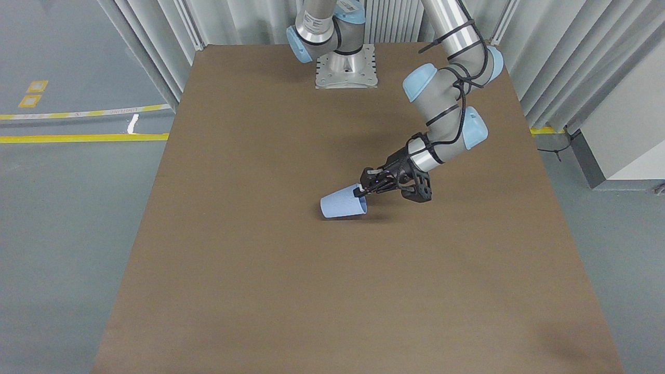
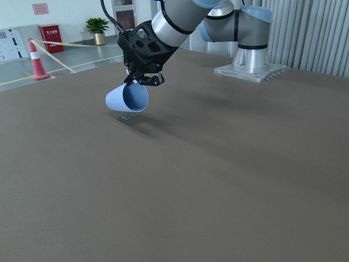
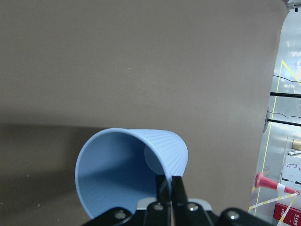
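Note:
A light blue ribbed cup (image 1: 340, 203) lies on its side in the front view, its mouth toward my black gripper (image 1: 358, 192). In the left view the cup (image 2: 117, 98) is held nearly on its side by the gripper, casting a shadow on the brown table (image 1: 311, 286). The wrist view looks into the cup (image 3: 113, 169); my two black fingertips (image 3: 178, 188) are shut on its rim at the right-hand side of the mouth.
The base of my arm (image 1: 346, 74) stands at the back middle of the table. The rest of the tabletop is bare, with wide free room in front and to the left.

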